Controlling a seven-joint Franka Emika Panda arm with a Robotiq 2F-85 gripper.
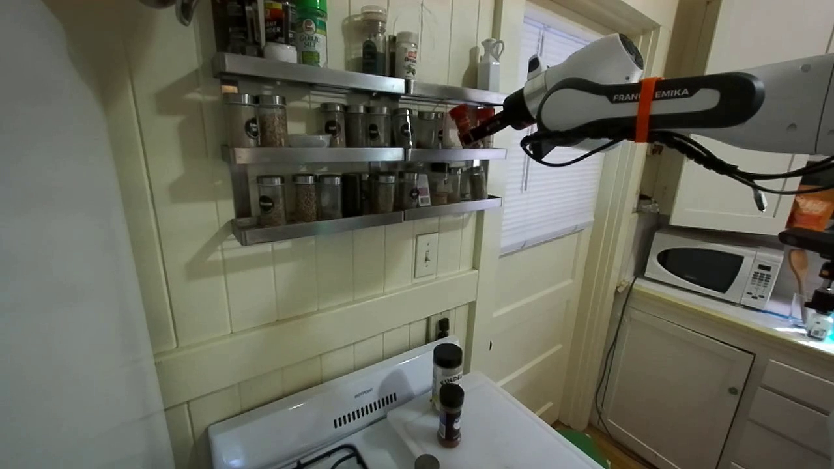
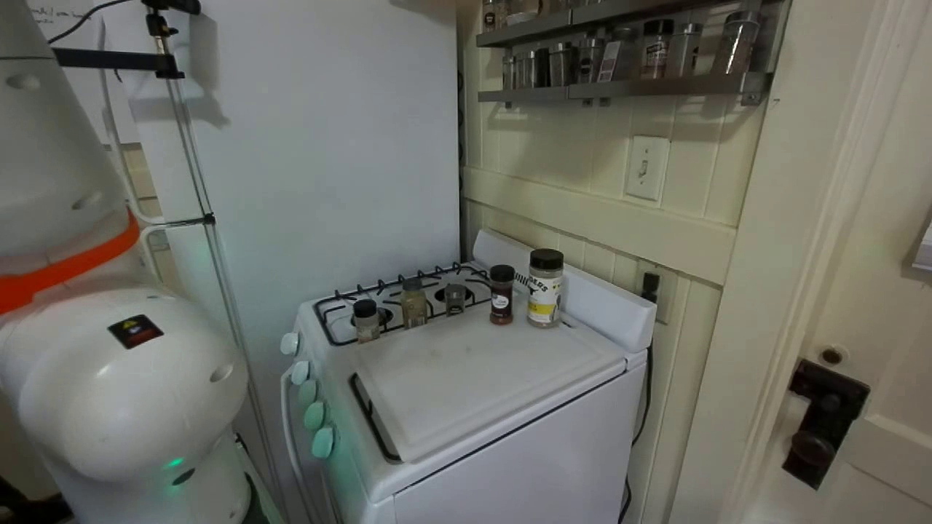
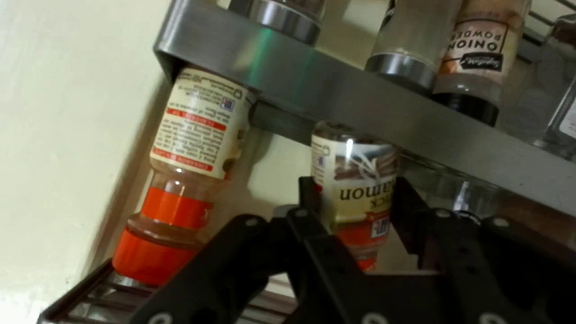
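Observation:
My gripper is shut on a cinnamon jar with a pale label and a red band, one finger on each side of it. In exterior view 1 the red cap of this jar leans to the left at the right part of the middle shelf, and the gripper reaches in from the right. The wrist view is turned over, with the label upside down. Close beside stands a second jar with a red cap. Exterior view 2 does not show the gripper.
A metal shelf rail crosses close by the held jar, and an onion powder jar stands on the tier past it. Several glass jars fill the middle shelf. Below, the stove's white cover has open room in front of two dark-capped bottles.

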